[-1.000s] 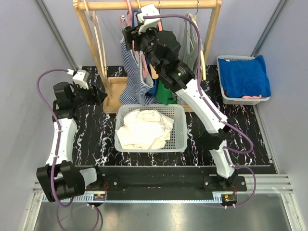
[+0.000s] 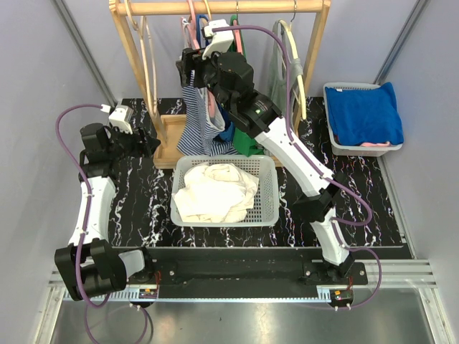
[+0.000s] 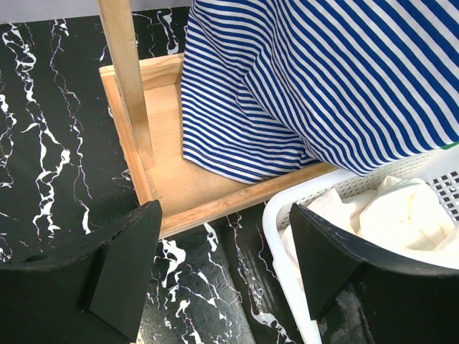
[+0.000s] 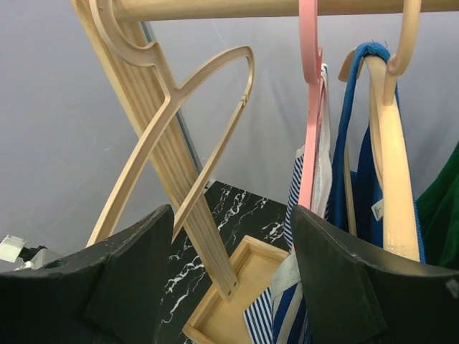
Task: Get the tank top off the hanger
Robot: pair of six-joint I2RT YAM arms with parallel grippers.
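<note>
The blue-and-white striped tank top (image 2: pixel 197 132) hangs from a pink hanger on the rack, its lower part filling the upper right of the left wrist view. My right gripper is open beside that hanger. Its right fingertip overlaps the hanger's side in view, and whether they touch I cannot tell; a pale edge of the top (image 4: pixel 287 271) shows just inside that finger. Left of the rack, low over the floor, my left gripper has its fingers apart with nothing between them, clear of the striped cloth (image 3: pixel 237 115).
An empty wooden hanger (image 4: pixel 154 140) hangs left of the pink one, passing close to my right gripper's left finger. Blue and green clothes crowd the right side. A grey basket (image 2: pixel 269 208) with cream cloth stands before the rack; another basket (image 2: pixel 358 150) holds blue cloth.
My right gripper has shifted left and slightly toward the front beside the hangers. The empty wooden hanger has swung a little. My left arm looks unmoved.
</note>
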